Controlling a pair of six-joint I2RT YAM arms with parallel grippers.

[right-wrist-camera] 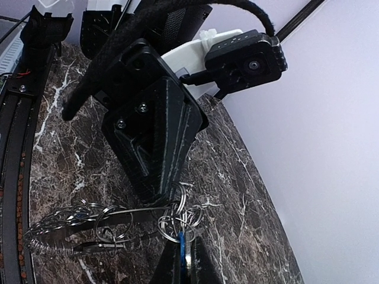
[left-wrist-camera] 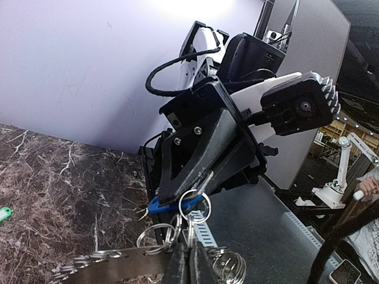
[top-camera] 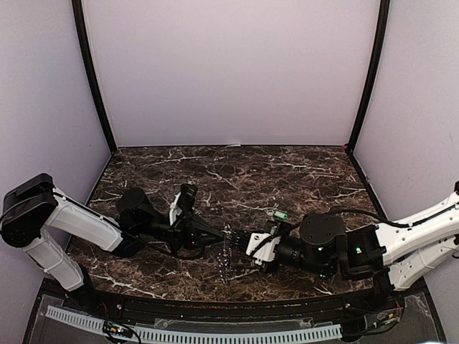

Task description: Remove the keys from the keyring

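Over the front middle of the table, my left gripper (top-camera: 222, 235) is shut on the keyring (left-wrist-camera: 155, 236), whose metal rings gather at its fingertips. A metal chain or toothed strip (top-camera: 224, 266) hangs below it. Facing it closely, my right gripper is shut on a blue key; a thin blue edge shows between its fingers in the right wrist view. One round ring (left-wrist-camera: 207, 208) hangs at the blue key's tip, by the right fingertips. Whether this ring still links to the other rings cannot be told.
A green object (top-camera: 281, 215), probably a key, lies on the marble table behind the right gripper. The table's rear (top-camera: 229, 168) is clear. A dark rail and a white slotted strip (top-camera: 193, 336) run along the front edge.
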